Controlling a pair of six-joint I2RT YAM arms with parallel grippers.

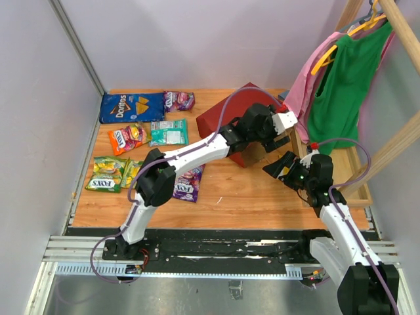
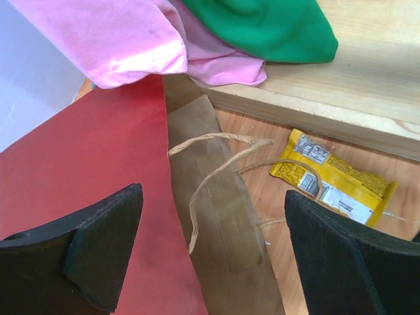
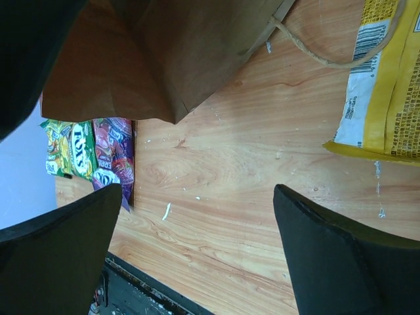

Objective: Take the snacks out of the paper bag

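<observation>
The red paper bag [image 1: 223, 115] lies on its side at the table's back right, its brown inside [image 2: 226, 282] and cord handles [image 2: 210, 177] showing. My left gripper is over it, part open, with no item visibly held. My right gripper stands open right of the bag's mouth, over bare wood. A yellow packet [image 2: 331, 180] lies outside the bag beside the wooden rail. Doritos [image 1: 131, 107], purple [image 1: 187, 184], orange [image 1: 128, 138], teal [image 1: 168, 133] and green [image 1: 104, 176] snack packs lie on the left and middle of the table.
A wooden clothes rack [image 1: 407, 138] with pink [image 2: 111, 39] and green [image 1: 341, 92] garments stands at the right, its base rail [image 2: 354, 121] next to the bag. The table's front middle [image 1: 249, 207] is mostly clear.
</observation>
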